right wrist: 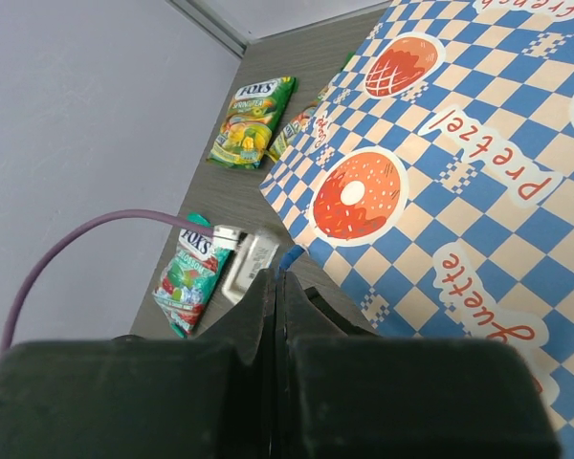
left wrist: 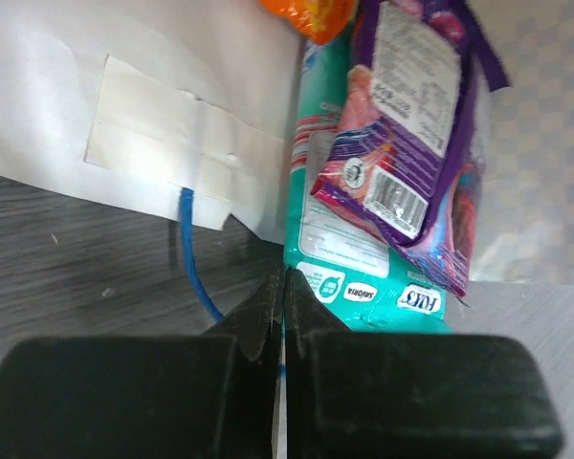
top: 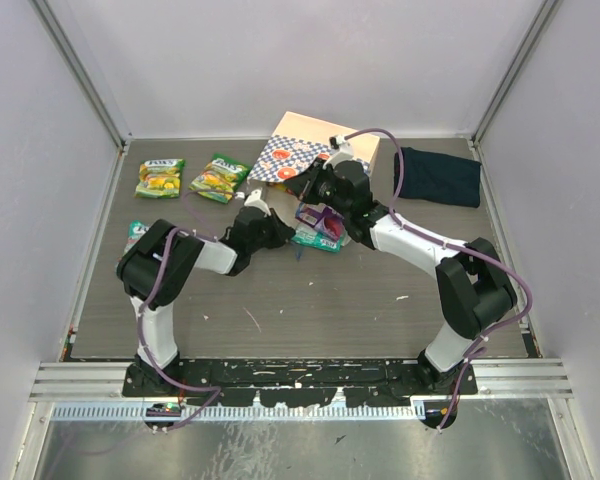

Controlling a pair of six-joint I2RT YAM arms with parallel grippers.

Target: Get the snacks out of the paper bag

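The checkered paper bag (top: 290,155) lies at the back, its printed side (right wrist: 478,220) filling much of the right wrist view. My right gripper is shut on a thin blue strap (right wrist: 292,256) at the bag. At the bag's mouth a teal snack pack (left wrist: 344,268) lies under a purple pack (left wrist: 402,115), with an orange pack (left wrist: 311,14) behind. My left gripper is shut by the teal pack, nothing clearly between its fingers; the other blue strap (left wrist: 191,249) hangs beside it.
Two yellow-green packs (top: 160,178) lie at the back left, a teal pack (right wrist: 187,282) at left, partly behind the left arm in the top view. A dark cloth (top: 440,178) lies at the back right. The front middle is clear.
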